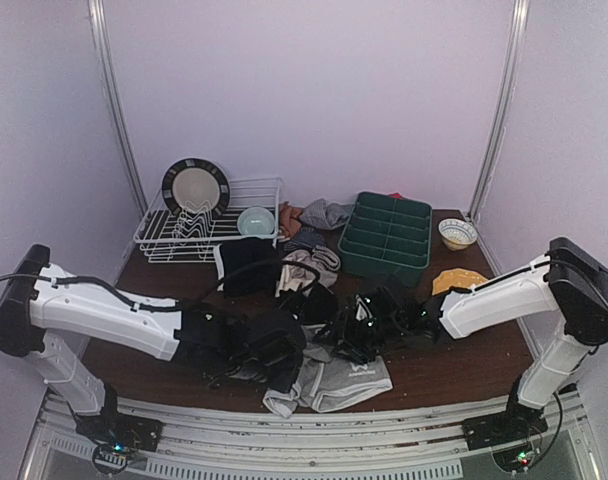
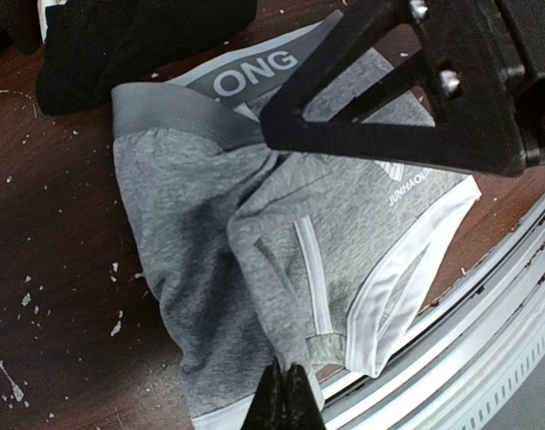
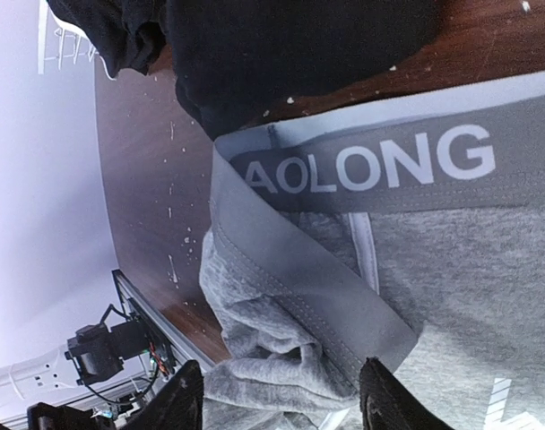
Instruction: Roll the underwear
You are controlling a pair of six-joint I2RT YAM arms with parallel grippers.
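Observation:
Grey underwear with a lettered waistband and white trim lies near the table's front edge, its left part folded and bunched. In the left wrist view my left gripper is shut, and a raised ridge of the underwear runs into its fingertips. My right gripper is open above the crumpled fold beside the slanting waistband, with no cloth clearly pinched between its fingers. From the top, both arms cover part of the garment.
Behind the underwear are black cloth and a rolled beige cloth. A green divided box, a white dish rack and a patterned bowl stand farther back. An orange item lies right. Bare table shows at front right.

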